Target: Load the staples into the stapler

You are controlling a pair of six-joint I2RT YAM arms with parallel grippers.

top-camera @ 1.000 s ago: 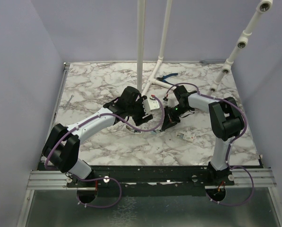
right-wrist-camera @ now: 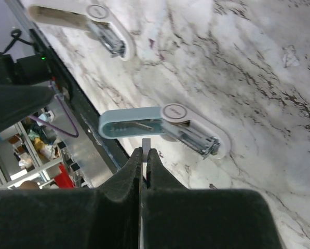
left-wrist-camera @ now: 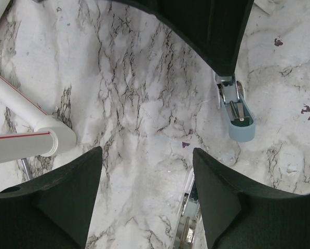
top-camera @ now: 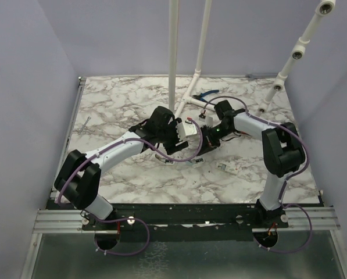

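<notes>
A blue-grey stapler point(right-wrist-camera: 129, 114) lies opened out on the marble table, its channel bare to view in the right wrist view. Close beside it, my right gripper is shut, with a small grey piece point(right-wrist-camera: 146, 143), perhaps staples, showing at its fingertips. From the left wrist view, the same stapler point(left-wrist-camera: 242, 133) appears under a dark part of the right arm. My left gripper stands open over the table, nothing between its fingers. A second, white opened stapler point(right-wrist-camera: 116, 26) lies apart from the first.
Pale scraps or packets point(top-camera: 227, 168) lie right of the staplers. Blue-handled pliers point(top-camera: 206, 94) and a white pipe frame point(top-camera: 188, 96) are at the back. A thin metal rod point(top-camera: 85, 124) lies far left. Much of the table's left side is clear.
My right arm has shifted slightly to the right and its gripper has drawn back from over the blue-grey stapler, which now shows more. The left arm looks unmoved.
</notes>
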